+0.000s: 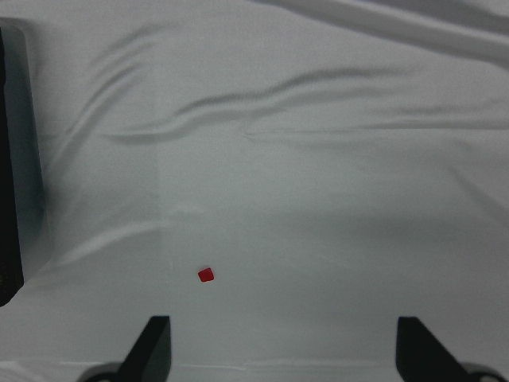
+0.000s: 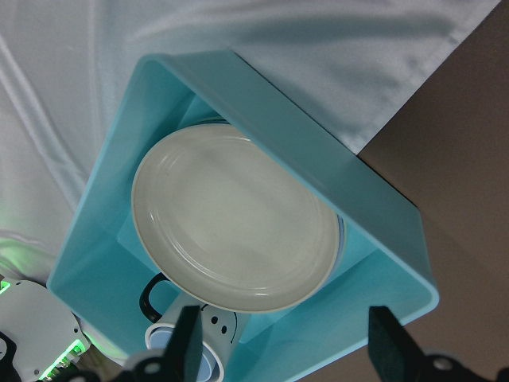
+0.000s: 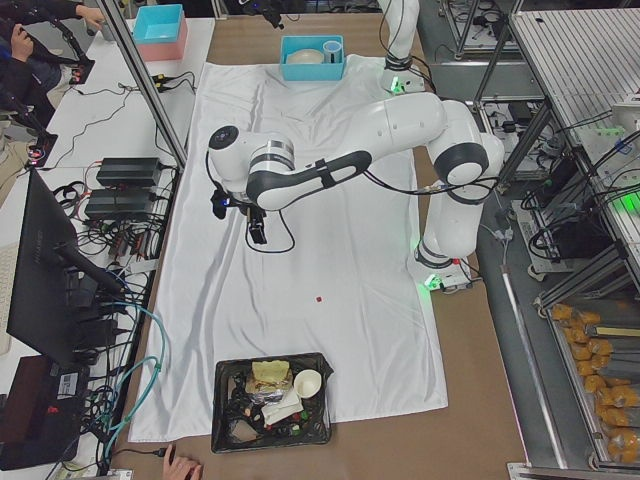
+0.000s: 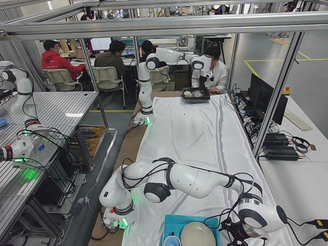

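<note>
In the left wrist view my left gripper stands open above the white cloth, with a small red square (image 1: 206, 274) below and a dark edge of something at the far left. My right gripper is open over a light blue bin (image 2: 103, 294), which holds a cream plate (image 2: 231, 211) and a white mug (image 2: 219, 326) with a drawn face and black handle, a blue cup (image 2: 163, 338) inside it.
A black tray (image 3: 225, 430) with food packets, a white bowl and mixed items sits at one end of the cloth. Monitors and cables line the side table. The middle of the cloth is mostly clear.
</note>
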